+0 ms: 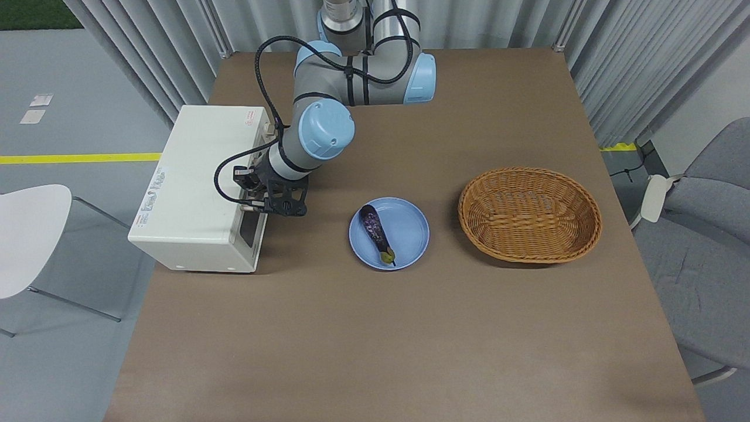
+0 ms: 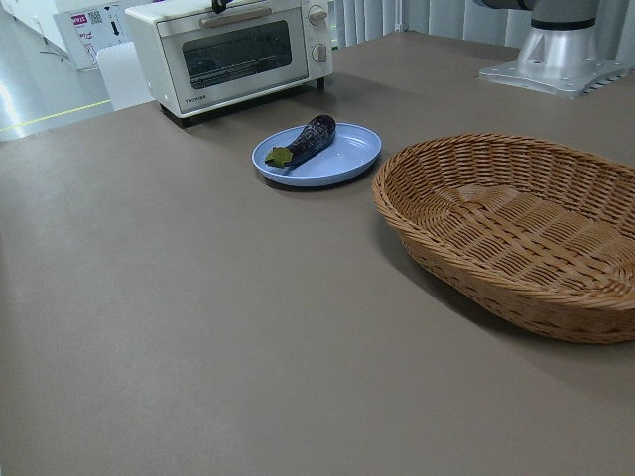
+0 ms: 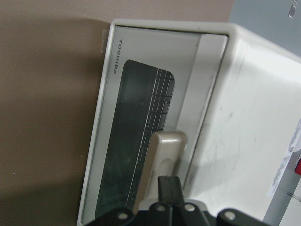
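Observation:
A white Toshiba toaster oven (image 1: 183,190) sits at the table's left, its glass door (image 3: 124,136) closed. My gripper is at the door's beige handle (image 3: 162,155) in the wrist view, over its lower part; whether the fingers are open or shut on it cannot be seen clearly. In the front view my gripper (image 1: 263,200) hangs at the oven's right face, largely hidden by its housing.
A dark eggplant (image 1: 374,228) lies on a blue plate (image 1: 411,232) right of the oven. Farther right is an empty wicker basket (image 1: 528,214). The front of the table (image 1: 415,337) is clear.

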